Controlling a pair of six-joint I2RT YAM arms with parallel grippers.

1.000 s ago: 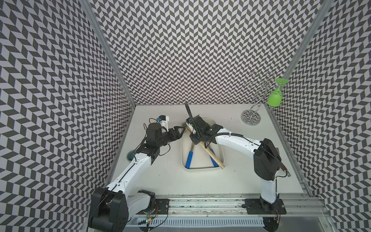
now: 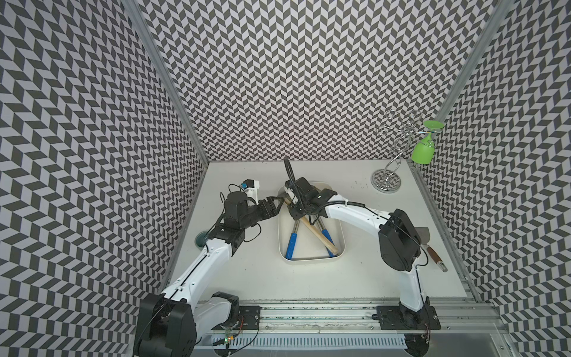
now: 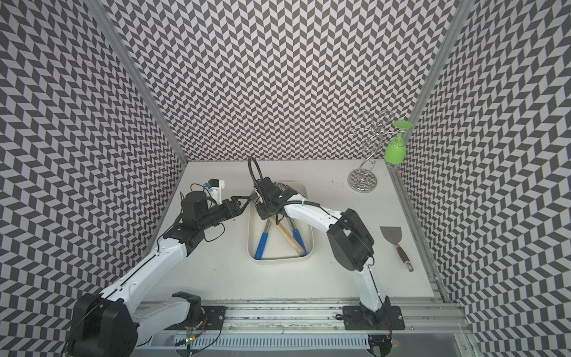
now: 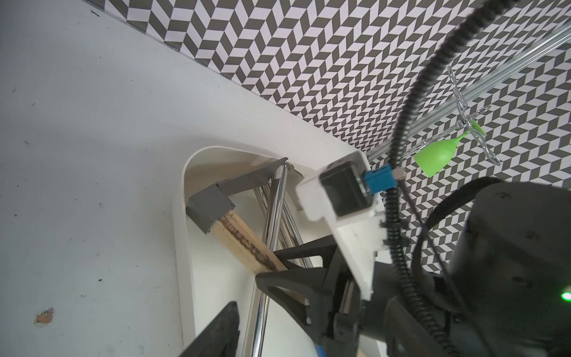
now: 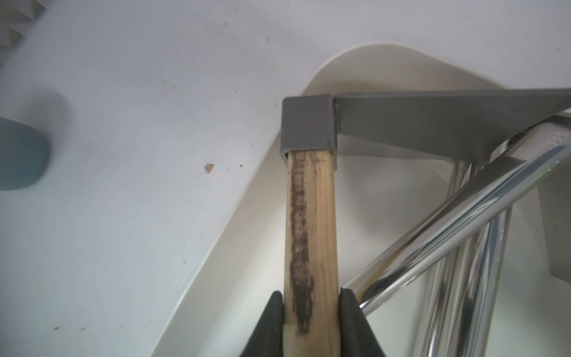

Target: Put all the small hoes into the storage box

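The small hoe, with wooden handle [image 5: 310, 226] and grey metal head [image 5: 416, 119], lies within the white storage box [image 2: 308, 257], slanting across it above chrome-shafted tools with blue handles [image 3: 261, 245]. My right gripper is shut on the hoe's wooden handle near the head, which sits at the box's back-left corner. My left gripper [image 3: 244, 202] stands open at the box's left edge, with nothing seen between its fingers.
A chrome stand [image 2: 386, 179] holding a green glass [image 2: 423, 151] is at the back right. A scraper [image 3: 401, 253] lies at the right; a teal object [image 5: 17, 154] is at the left. The front table is clear.
The right arm and the hoe have shifted slightly toward the back left; the handle's lower end now sits inside the box's front rim. The left arm is nearly unchanged.
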